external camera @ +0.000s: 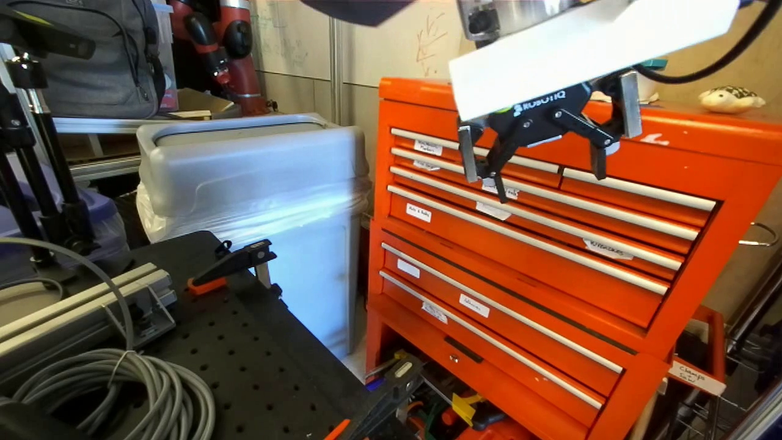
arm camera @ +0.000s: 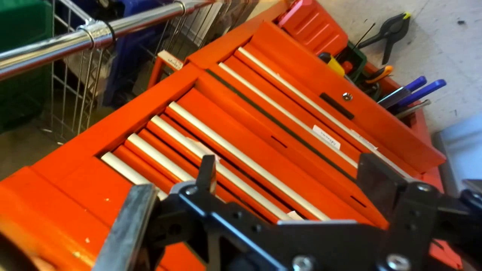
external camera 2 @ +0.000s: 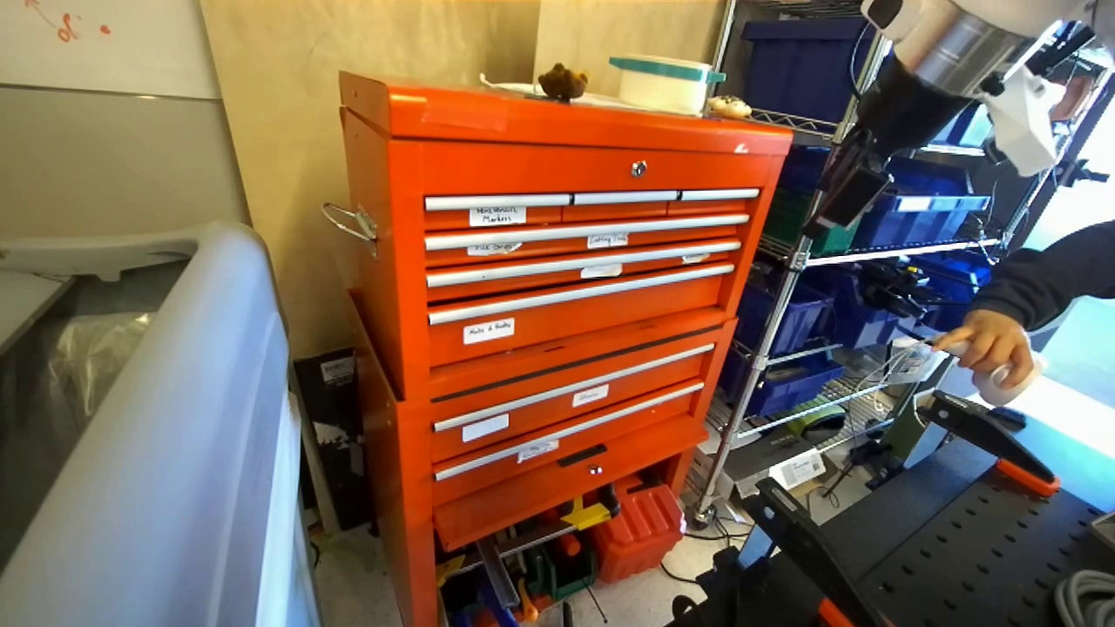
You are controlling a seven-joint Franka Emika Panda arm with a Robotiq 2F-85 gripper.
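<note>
My gripper (external camera: 550, 150) hangs open before the upper front of the red tool chest (external camera: 513, 308), with nothing between its fingers. Seen in exterior view 2, the dark gripper (external camera 2: 852, 193) is right of the chest (external camera 2: 413, 261). Its spread fingers also show along the bottom of the wrist view, the left finger (arm camera: 126, 230) well apart from the right, over the slanting drawer fronts. All the chest's drawers look shut, each with a pale handle strip (external camera 2: 585, 294). Some carry white labels. In exterior view 1, the arm hides the lock and part of the chest top.
A white tub with a teal rim (external camera 2: 664, 89), a small brown object (external camera 2: 564, 82) and a spotted toy (external camera: 730, 99) sit on the chest. Wire shelving (external camera 2: 773, 345) stands beside it. A person's hand (external camera 2: 988, 350) is at right. A grey bin (external camera: 256, 220) and a black perforated table (external camera: 256, 352) are nearby.
</note>
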